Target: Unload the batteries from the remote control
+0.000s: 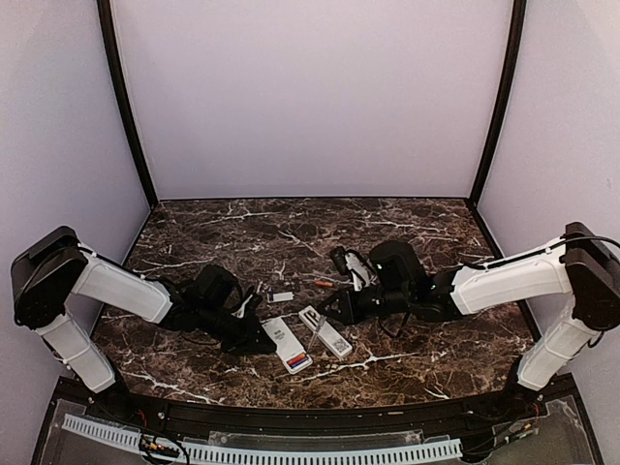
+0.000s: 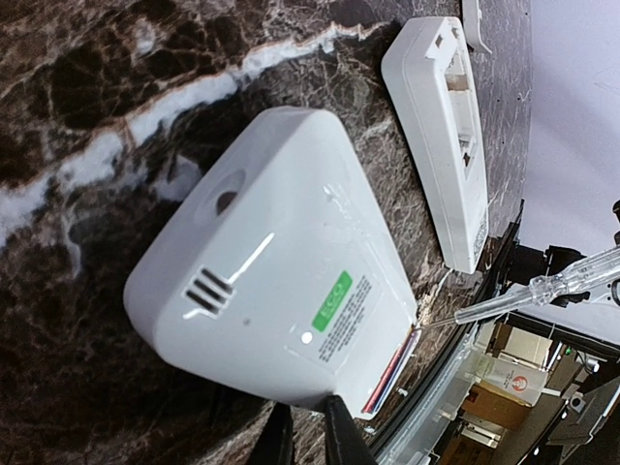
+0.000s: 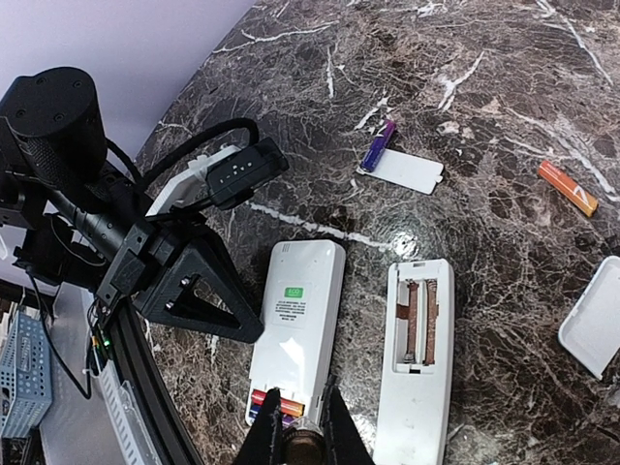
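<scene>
A white remote [image 3: 302, 291] with a green ECO label lies back side up, its open end bay showing an orange battery [image 3: 281, 403] and a purple one beside it. My left gripper is shut on this remote's side edge, low in the left wrist view. My right gripper [image 1: 331, 308] is shut on a screwdriver [image 2: 557, 286] with a clear handle. In the left wrist view, the screwdriver's thin tip appears at the corner of the battery bay; whether it touches a battery cannot be told.
Just right of it lies a second white remote [image 3: 415, 407], its compartment open and empty. Behind are a loose purple battery [image 3: 379, 145], a white cover [image 3: 407, 171] and an orange battery [image 3: 568, 188]. Another white piece [image 3: 593, 320] lies to the right.
</scene>
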